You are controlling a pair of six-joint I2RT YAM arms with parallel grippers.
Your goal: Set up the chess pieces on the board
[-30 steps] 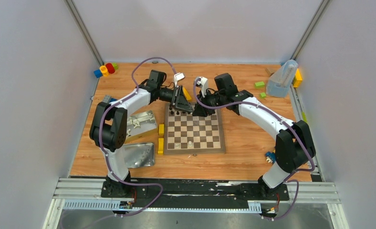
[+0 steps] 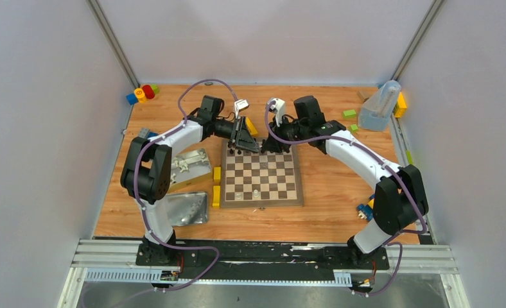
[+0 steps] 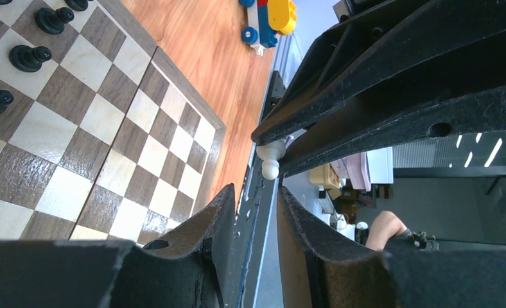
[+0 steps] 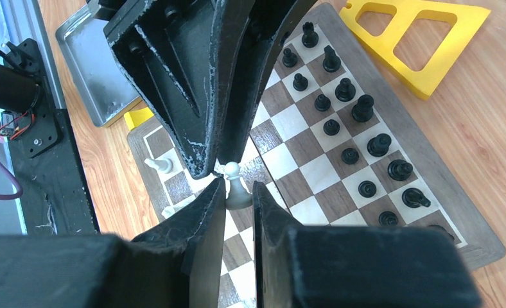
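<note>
Both grippers meet above the chessboard [image 2: 260, 179]. A white pawn sits between the tips of my right gripper; in the left wrist view the pawn [image 3: 270, 168] is between the other arm's black fingers. My left gripper has its fingertips apart just below that, empty. Black pieces [image 4: 363, 110] stand in rows at the board's back. A few white pieces [image 4: 160, 165] are on the board's near part.
A box of white pieces [image 2: 186, 168] and a metal tray [image 2: 186, 209] lie left of the board. Yellow blocks [image 2: 216, 196] border it; toy bricks [image 2: 364, 211] lie at the right.
The right arm has moved slightly up and right, away from the left gripper, with the pawn at its tips. The left arm is nearly still.
</note>
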